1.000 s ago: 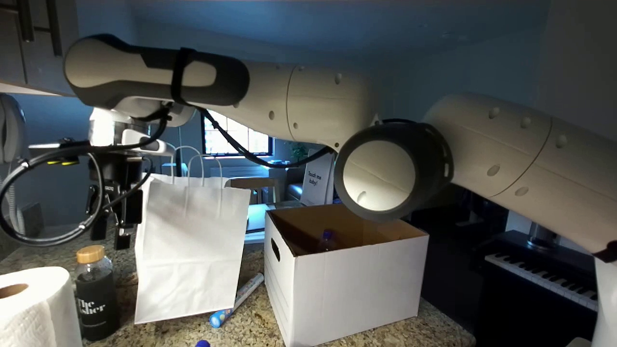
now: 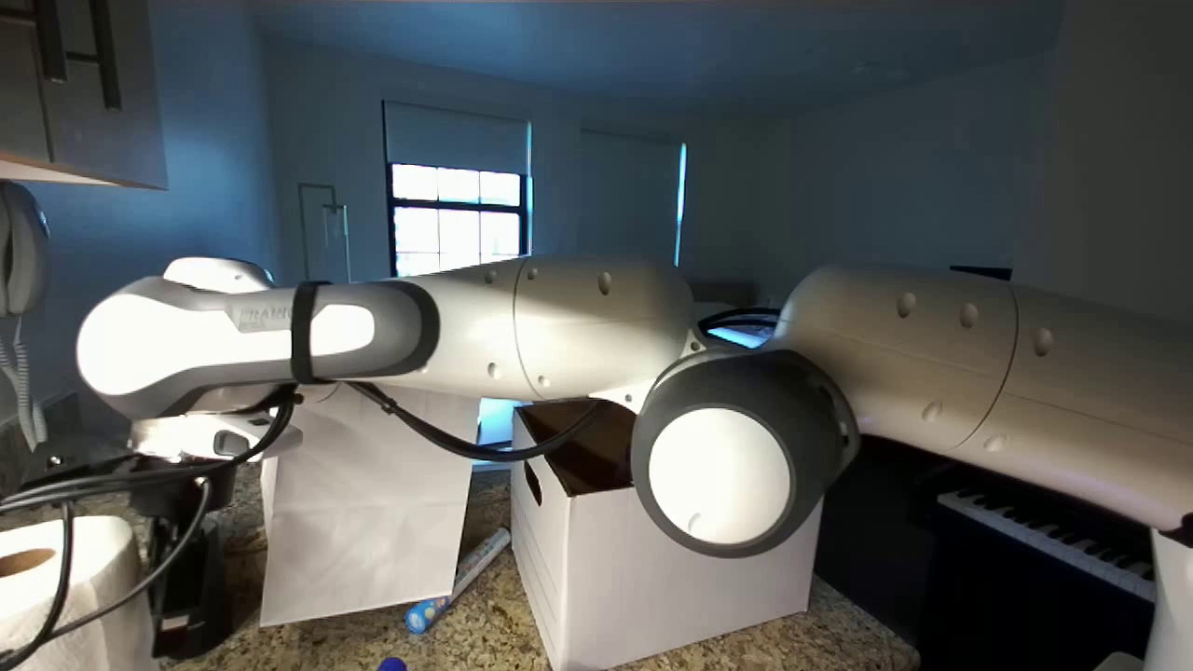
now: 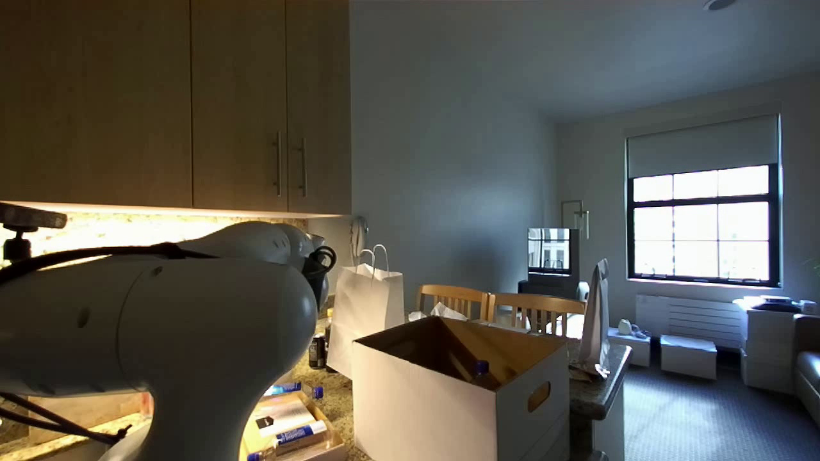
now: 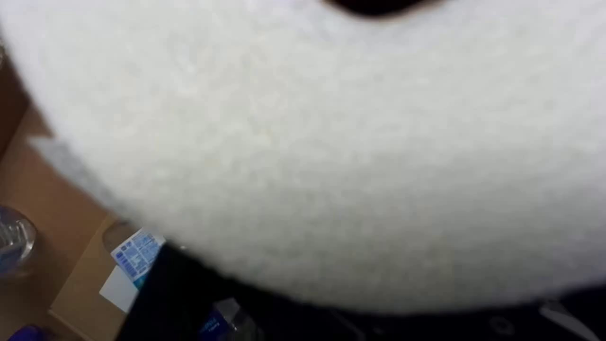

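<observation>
My gripper point(image 2: 179, 537) is low at the left of the counter in exterior view 1, around the place of a dark bottle point(image 2: 199, 609). The bottle's wooden cap is hidden behind the gripper and cables. My fingers look open, though the dark fingers blend into the bottle, and contact cannot be made out. Just in front stands a paper towel roll point(image 2: 95, 559), upright, with a cable hanging across it. In the wrist view the roll's blurred white top point(image 4: 318, 159) fills most of the picture and no fingertips show.
A white paper bag point(image 2: 369, 514) stands right beside the gripper. Farther right is an open white box point(image 2: 682, 581), partly behind the arm; a blue-capped bottle point(image 3: 482, 369) is inside. A blue-and-white tube point(image 2: 470, 570) lies between bag and box.
The arm has come down a long way and slightly left, bringing the gripper from above the wooden-capped bottle to its level. The arm now covers the bag's top and part of the box.
</observation>
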